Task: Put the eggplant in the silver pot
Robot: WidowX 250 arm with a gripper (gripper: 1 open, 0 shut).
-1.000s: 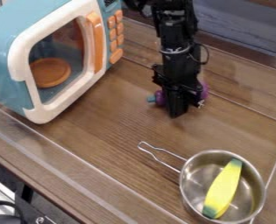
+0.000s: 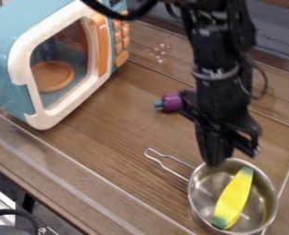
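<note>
The purple eggplant (image 2: 172, 102) lies on the wooden table behind the arm, its green end pointing left; the arm hides its right part. The silver pot (image 2: 272, 204) stands at the lower right, its wire handle (image 2: 169, 162) reaching to the upper left. Over the pot's far left rim hangs my black gripper (image 2: 230, 158), well in front of the eggplant and apart from it. No object shows at its fingertips, but whether the fingers are open or shut is unclear at this angle.
A yellow vegetable with green ends (image 2: 234, 198) lies inside the pot. The blue and white toy microwave (image 2: 34, 103) with an orange panel takes up the upper left. Bare table (image 2: 97, 138) lies between microwave and pot.
My gripper has moved from the eggplant at the back toward the camera and right, over the pot's rim. The eggplant is still on the table near its earlier place.
</note>
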